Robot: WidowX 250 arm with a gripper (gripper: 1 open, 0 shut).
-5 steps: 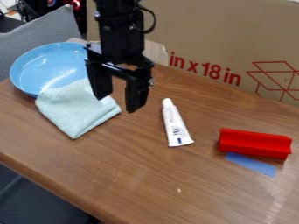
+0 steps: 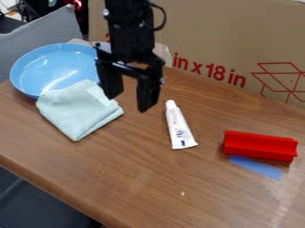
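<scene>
My black gripper (image 2: 128, 89) hangs open over the left-middle of the wooden table, with nothing seen between its fingers. Below it and to the left lies a folded pale cloth (image 2: 78, 116), in front of a blue bowl (image 2: 41, 67). A white tube (image 2: 180, 127) lies to the right of the gripper. At the right sits a red block (image 2: 259, 146) beside a blue strip (image 2: 255, 166).
A cardboard box (image 2: 226, 44) stands along the back. A grey object (image 2: 30, 37) is at the back left. The front of the table (image 2: 167, 191) is bare, and its edge runs along the lower left.
The gripper has shifted slightly. The objects on the table look unchanged.
</scene>
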